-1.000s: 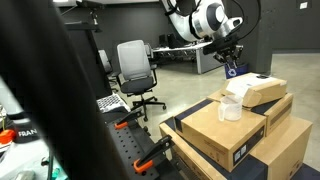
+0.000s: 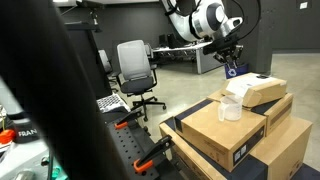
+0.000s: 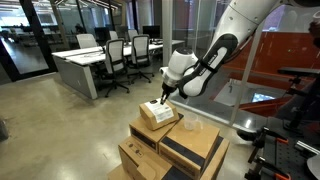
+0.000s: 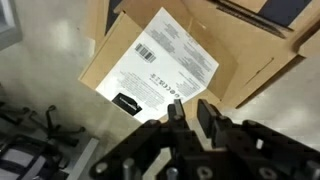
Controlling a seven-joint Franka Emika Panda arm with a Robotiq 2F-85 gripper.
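Note:
Seen from the wrist, my gripper is open, with a gap between its two dark fingers and nothing in it. A cardboard box with a white printed label [image 4: 158, 68] lies below it, apart from the fingertips as far as I can tell. In exterior view 1 the white arm [image 2: 207, 22] reaches in from the back, above a small box [image 2: 256, 90] with a pale top. That small box [image 3: 157, 113] shows in exterior view 2 on top of larger boxes. A whitish translucent container [image 2: 230, 107] stands on the box in front of it.
Larger cardboard boxes [image 2: 215, 132] are stacked beneath the small box and the container. An office chair [image 2: 136, 68] stands at the back left. Desks with more chairs [image 3: 112, 55] are farther off in exterior view 2. Open floor [image 3: 60, 125] lies left of the boxes.

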